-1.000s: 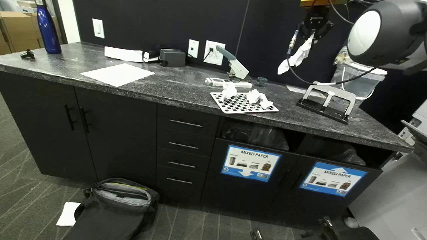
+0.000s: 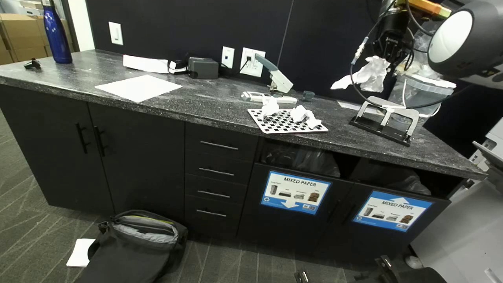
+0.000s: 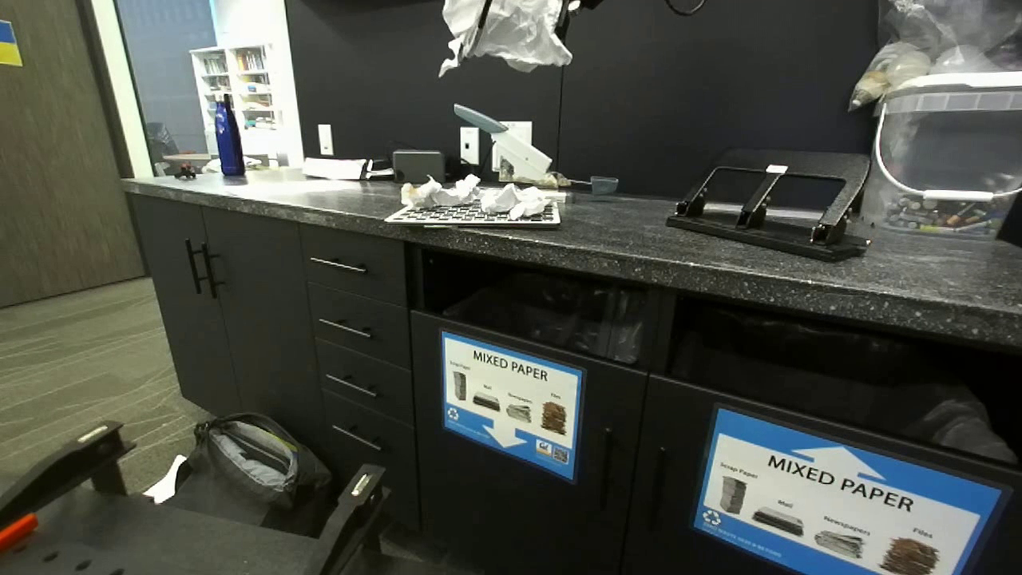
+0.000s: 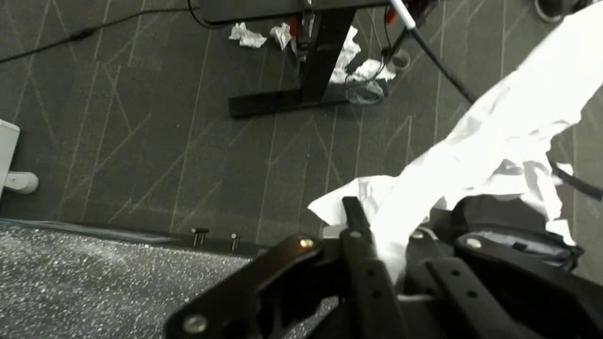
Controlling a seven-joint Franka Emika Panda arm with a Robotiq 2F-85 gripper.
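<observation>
A crumpled white paper (image 2: 372, 74) hangs in the air above the right part of the counter, gripped by my gripper (image 2: 389, 56). In exterior view 2 the same paper (image 3: 508, 33) shows at the top edge, high over the counter. The wrist view has my gripper shut on one end of the paper (image 4: 480, 135), which stretches off to the upper right. Two more crumpled papers (image 2: 270, 107) (image 2: 304, 115) lie on a black-and-white checkered board (image 2: 281, 125) near the counter's front edge.
A black three-hole punch (image 2: 384, 129) and a clear bucket (image 3: 948, 144) occupy the right of the counter. Behind the board is a white-and-grey device (image 2: 280, 81). A flat white sheet (image 2: 139, 88) and blue bottle (image 2: 55, 35) are leftward. Open slots sit above the MIXED PAPER signs (image 2: 296, 192).
My gripper has shifted right and turned, and the held paper now shows wider and more spread out. Things on the counter have stayed where they were.
</observation>
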